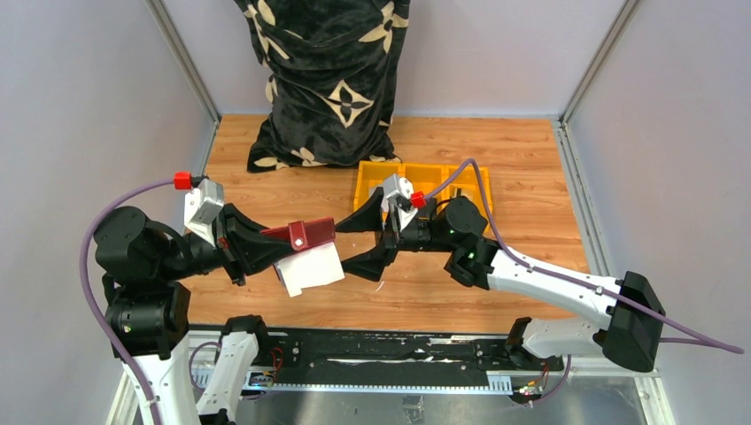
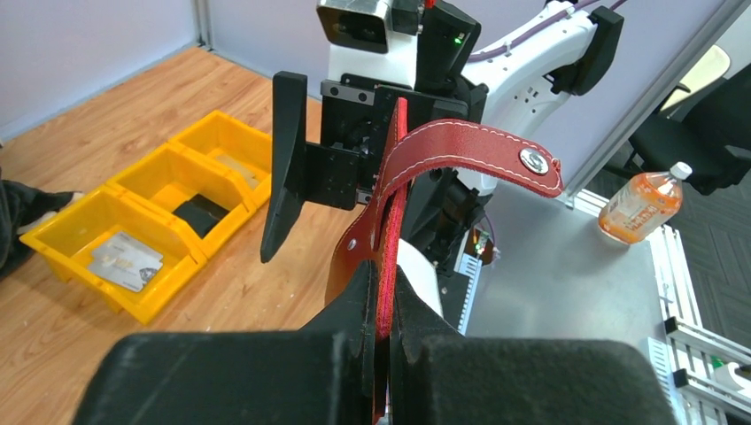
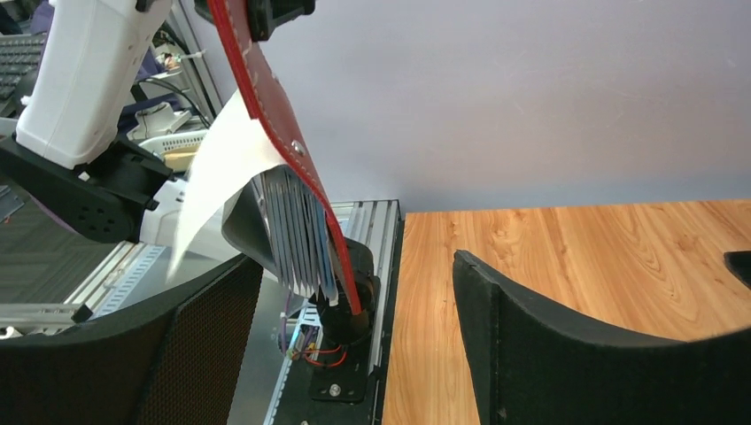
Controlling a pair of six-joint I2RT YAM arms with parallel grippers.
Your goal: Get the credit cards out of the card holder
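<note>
The red leather card holder (image 1: 310,232) hangs in the air, pinched at one end by my left gripper (image 1: 270,251), which is shut on it. Its strap (image 2: 460,146) juts out with a metal snap. A white sheet (image 1: 312,270) hangs from it. In the right wrist view the holder (image 3: 270,97) shows its fan of card sleeves or cards (image 3: 292,239) edge-on, between and beyond my open fingers. My right gripper (image 1: 359,239) stands open facing the holder, its fingertips close to the holder's free side, nothing between them that I can see gripped.
A yellow three-compartment bin (image 1: 363,199) sits behind my right gripper, with cards in one compartment, a dark item in the middle one and a pale item in the third. A patterned dark cloth (image 1: 323,106) covers the back. The wooden floor in front is mostly clear.
</note>
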